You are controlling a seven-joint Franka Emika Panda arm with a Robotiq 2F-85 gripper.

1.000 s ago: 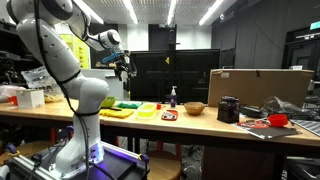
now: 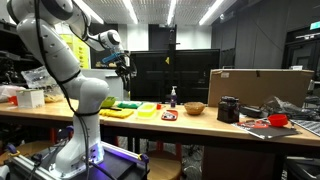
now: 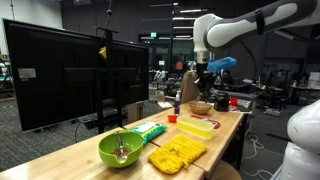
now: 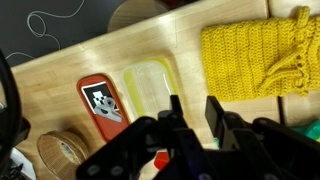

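Note:
High above the table, my gripper points down with its two dark fingers apart and nothing visible between them. Below it in the wrist view lie a clear tray with a yellow rim (image 4: pixel 150 86), a red tray with a panda picture (image 4: pixel 103 107), and a knitted yellow cloth (image 4: pixel 258 58). In exterior view 2 the yellow cloth (image 3: pixel 177 153) lies near the table's edge, beside a green bowl (image 3: pixel 121 149) with something inside. A green packet (image 3: pixel 147 132) rests behind the cloth.
A brown woven basket (image 2: pixel 192 109), a dark pump bottle (image 2: pixel 173 98) and a black appliance (image 2: pixel 229 109) stand on the table. A large cardboard box (image 2: pixel 258 84) is at the right. Bare wood (image 3: pixel 60 160) shows left of the bowl.

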